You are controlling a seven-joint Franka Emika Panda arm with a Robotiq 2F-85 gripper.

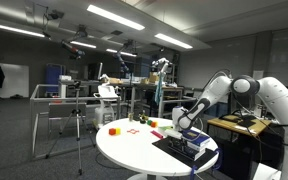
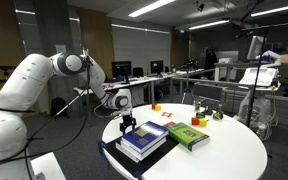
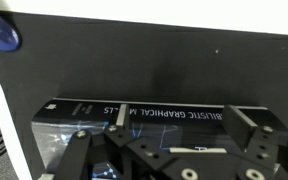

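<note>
In the wrist view, a dark book (image 3: 184,113) with a blue pattern and "Graphical Models" on its spine lies on a black mat (image 3: 174,60). My gripper is over the spine side, open, its two fingers well apart along the spine. Whether they touch the book cannot be told. From exterior view 2, the blue book (image 2: 144,136) is pale-edged, and the gripper (image 2: 127,127) is at its far left side. A green book (image 2: 187,137) lies to the right of the blue book. In exterior view 1 the gripper (image 1: 182,132) stands low over the mat.
Small red and yellow items (image 1: 114,131) sit on the far part of the round white table (image 1: 134,150). A blue clamp (image 3: 0,30) grips the mat's edge. Much of the white tabletop is clear.
</note>
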